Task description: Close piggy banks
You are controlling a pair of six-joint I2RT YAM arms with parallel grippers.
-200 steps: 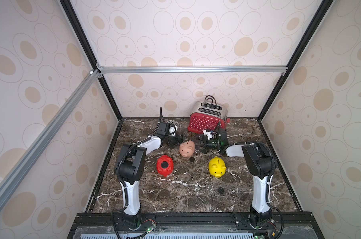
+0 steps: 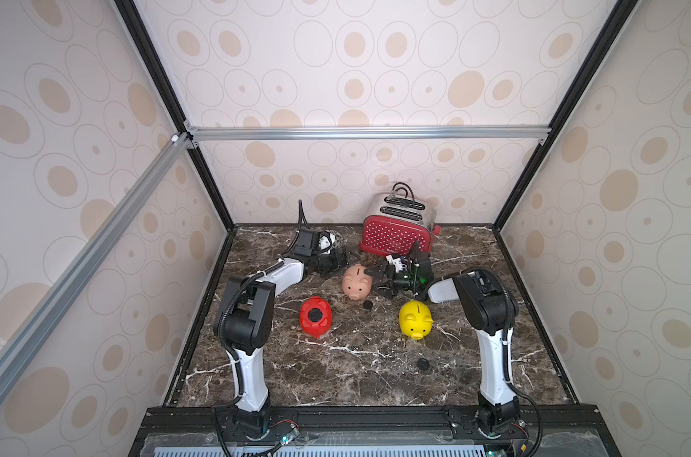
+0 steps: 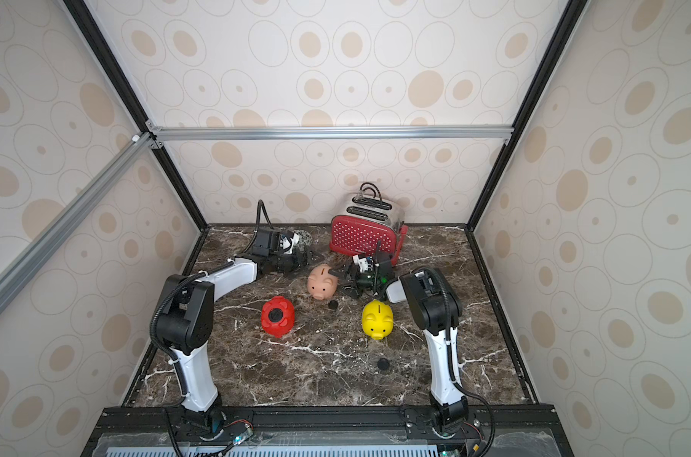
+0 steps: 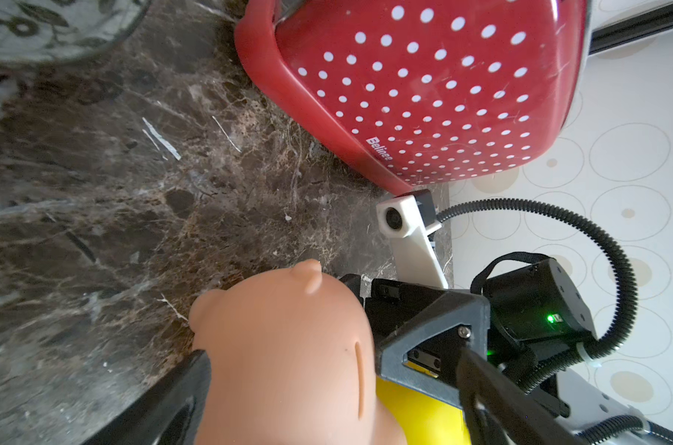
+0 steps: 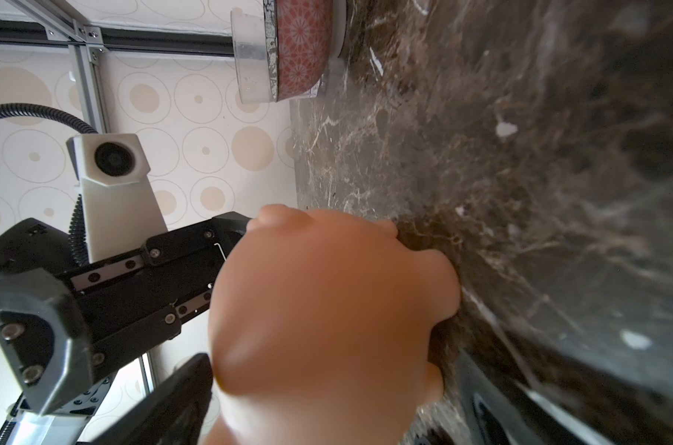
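Note:
The pink piggy bank stands upright between my two grippers, its coin slot on top. My left gripper is open at its left side, with the pig's body filling the view between the fingers. From the other side, my right gripper is open too and close to the pig; contact is hard to judge. A red piggy bank lies with its underside up, a black plug in its middle. The yellow piggy bank stands upright. Loose black plugs lie near the pink pig and in front of the yellow one.
A red dotted toaster stands at the back, just behind my right gripper. A patterned bowl is behind my left gripper. The front middle of the marble table is free apart from one plug.
My left gripper has drawn back slightly to the left. My right gripper has shifted a little left and towards the front. The pink pig has moved very slightly.

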